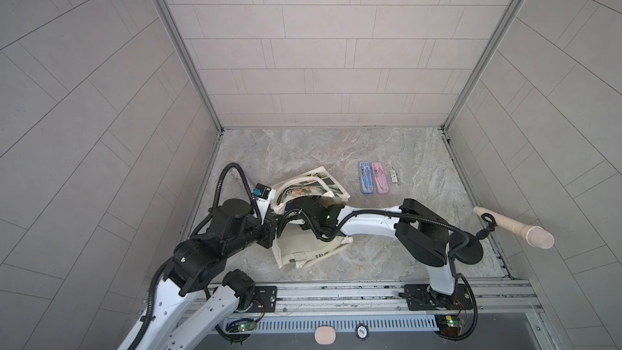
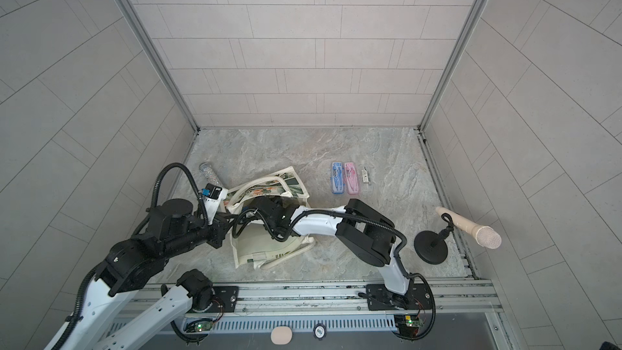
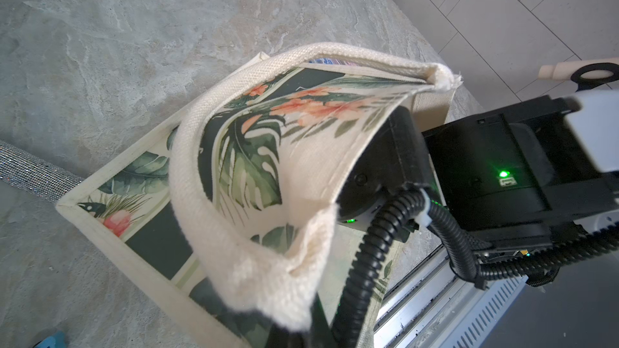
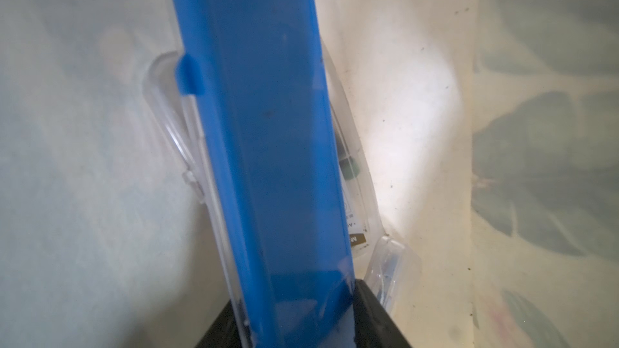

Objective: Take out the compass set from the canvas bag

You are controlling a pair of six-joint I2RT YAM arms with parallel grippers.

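Observation:
The canvas bag, cream with a leaf and flower print, lies mouth open at the table's left front. Inside it, a blue case with clear plastic parts, likely the compass set, fills the right wrist view. My right gripper is in the bag, a finger on each side of the case's near end; whether they press on it is unclear. At the bag's left edge, where the handle meets the cloth, is my left gripper, shut. Its tips are mostly hidden, so pinched cloth cannot be made out.
A blue case, a pink case and a small white item lie behind and right of the bag. A silvery sparkling item sits by the bag's left side. The table's back and right are mostly clear.

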